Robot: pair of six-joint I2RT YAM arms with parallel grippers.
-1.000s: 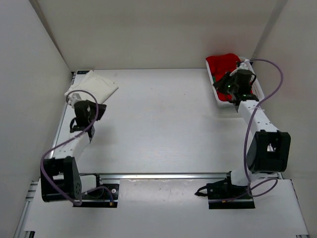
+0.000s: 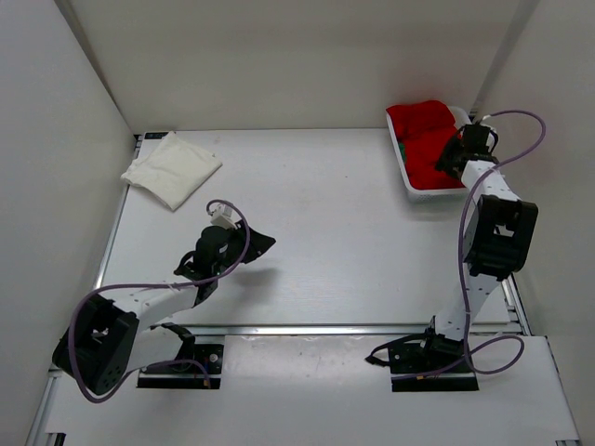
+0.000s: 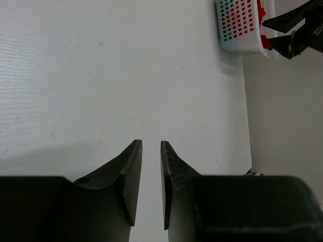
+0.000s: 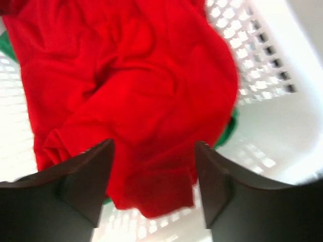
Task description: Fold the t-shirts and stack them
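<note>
A folded white t-shirt (image 2: 170, 169) lies at the table's back left. A white plastic basket (image 2: 417, 193) at the back right holds red shirts (image 2: 424, 139), with some green cloth under them. My right gripper is over the basket, fingers apart, red fabric visible below and between them. My left gripper (image 2: 260, 243) hangs over the middle-left of the table; in its wrist view the fingertips (image 3: 135, 147) stand somewhat apart, with only table seen between them.
The middle of the white table (image 2: 325, 214) is clear. Walls close in at the back and both sides, the right arm near the right one.
My left gripper has moved right and toward the front, away from the white shirt. My right gripper has moved further back and right, over the basket.
</note>
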